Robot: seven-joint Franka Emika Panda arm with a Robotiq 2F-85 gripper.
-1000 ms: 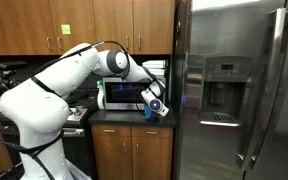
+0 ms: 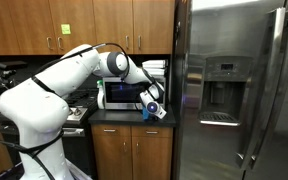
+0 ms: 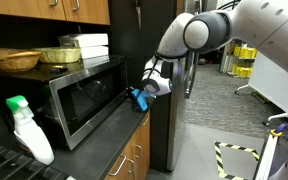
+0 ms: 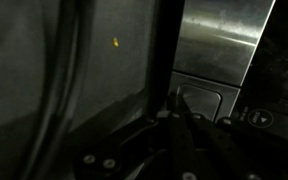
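Note:
A microwave (image 3: 92, 105) stands on the dark counter, its door facing the arm and closed as far as I can see. In the wrist view its square push button (image 4: 206, 96) sits at the bottom of the silver panel. My gripper is shut, its dark fingertips right at the left side of that button, with nothing showing between them. Whether they touch it I cannot tell. From outside, the hand with its blue part (image 3: 139, 99) is low in front of the microwave's right end, and the fingertips are hard to make out.
On top of the microwave are baskets (image 3: 59, 56) and a stack of white items (image 3: 85, 41). A white and green bottle (image 3: 28, 132) stands left of it. The steel fridge (image 2: 222, 90) rises close on the right. Counter (image 3: 99, 153) in front is clear.
The wrist has shifted very slightly down and to the left in exterior view 1. The rest of the scene looks the same.

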